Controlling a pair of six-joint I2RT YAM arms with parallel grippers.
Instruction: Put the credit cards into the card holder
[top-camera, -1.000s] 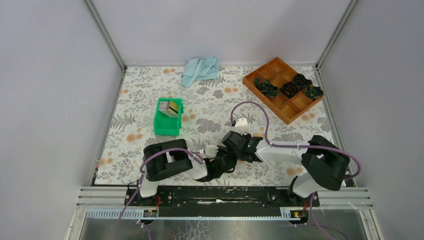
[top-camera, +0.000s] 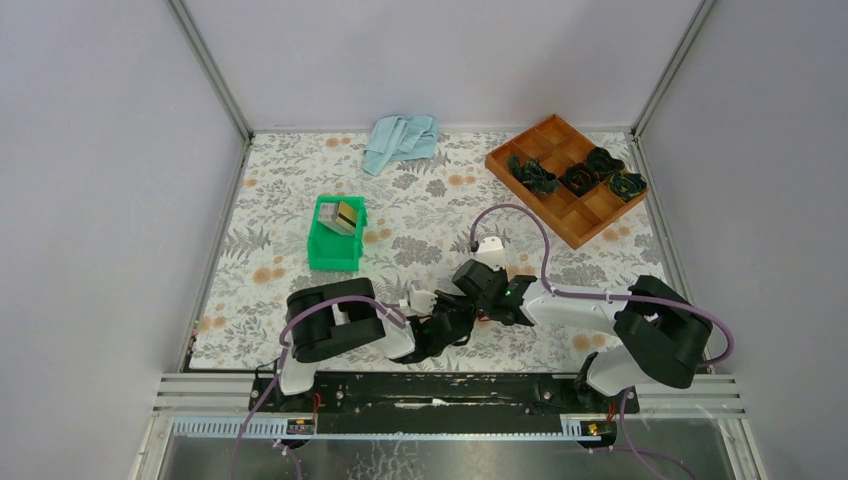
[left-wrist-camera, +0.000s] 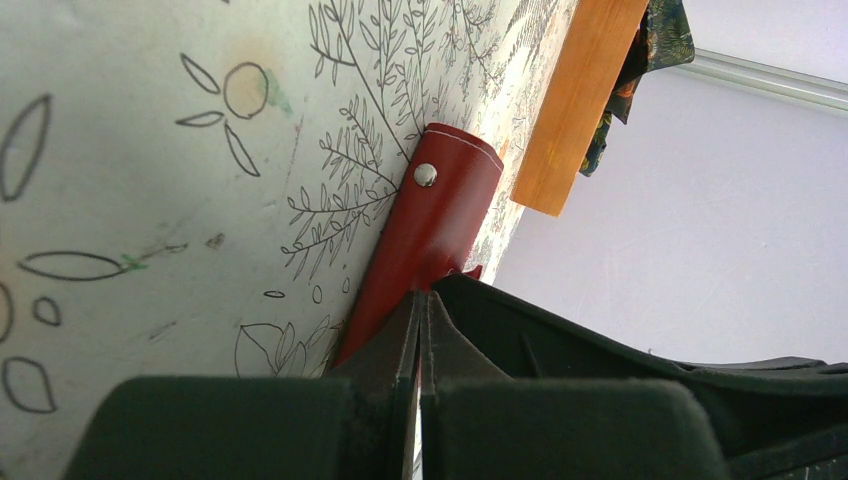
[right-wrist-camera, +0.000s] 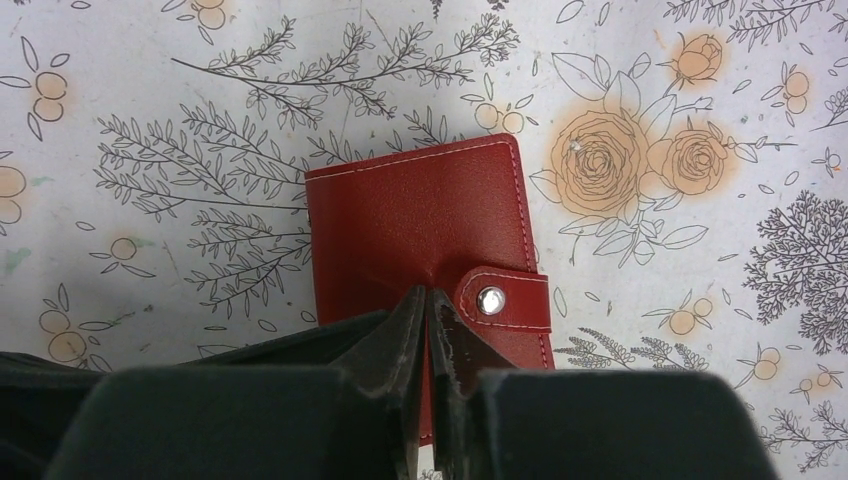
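Observation:
A red leather card holder (right-wrist-camera: 410, 230) with a snapped strap lies on the floral table, seen from above in the right wrist view and side-on in the left wrist view (left-wrist-camera: 445, 190); in the top view the arms mostly hide it. My left gripper is low beside it, shut, nothing visible between its fingers. My right gripper is over the holder near its strap, its fingertips close together. A green bin (top-camera: 318, 250) holds a small stack (top-camera: 335, 216), possibly the cards.
A wooden divided tray (top-camera: 585, 220) with dark green bundles stands at the back right, a blue cloth (top-camera: 398, 140) at the back. The two arms are crowded together at the front middle; the table's left and back middle are fairly clear.
The right arm has shifted slightly to the right over the last second. The left arm has stayed in place.

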